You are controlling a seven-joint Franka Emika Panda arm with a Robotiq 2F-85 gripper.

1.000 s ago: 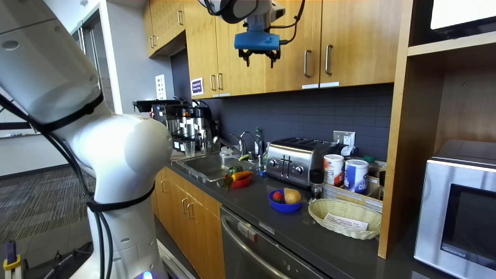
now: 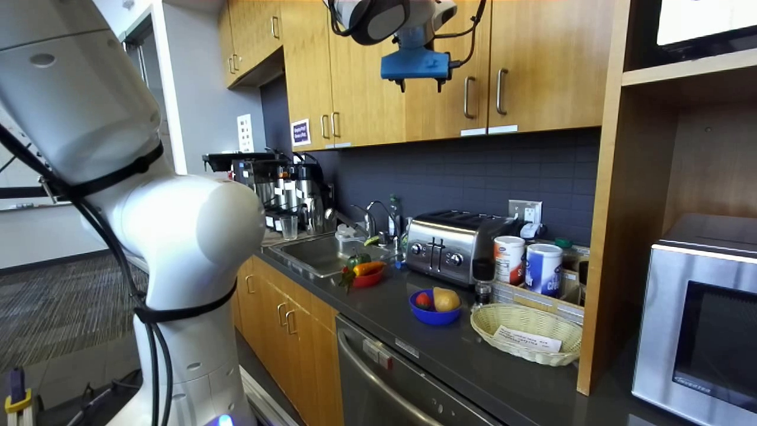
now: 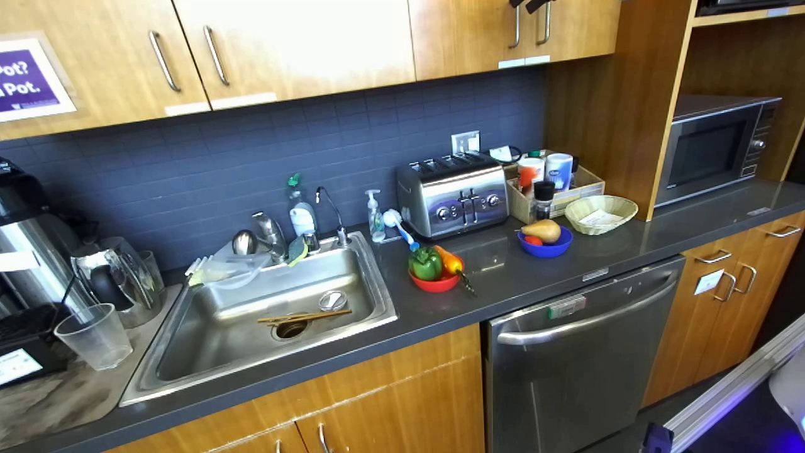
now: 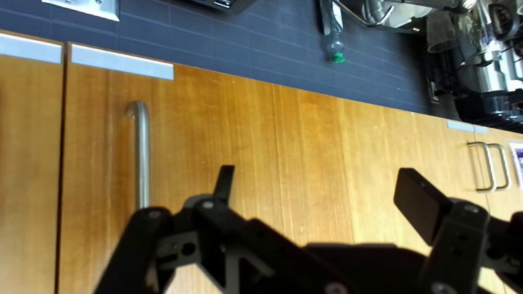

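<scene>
High in front of the wall cabinets, my gripper [image 2: 421, 88] stands open with nothing between its fingers. The wrist view has its black fingers [image 4: 224, 183] spread wide before a wooden cabinet door [image 4: 294, 161], whose metal handle [image 4: 142, 157] is left of them. Well below on the counter rests a blue bowl [image 3: 544, 250] holding a pear-like yellow item [image 3: 541, 231] and a red one [image 3: 532, 240]. Nearer the sink is a red bowl [image 3: 435, 286] with a green pepper [image 3: 424, 263] and an orange pepper [image 3: 450, 262] in it.
A steel toaster [image 3: 456, 197] stands against the wall, right of the sink [image 3: 377, 298]. Beyond it are a box [image 3: 585, 189] of canisters and a wicker basket [image 3: 630, 211]. The microwave [image 2: 699, 319] sits at the right. Bare counter lies in front of the toaster.
In exterior view 1 my gripper has shifted right and slightly up, and its fingers show less below the blue mount. The items on the counter have not moved.
</scene>
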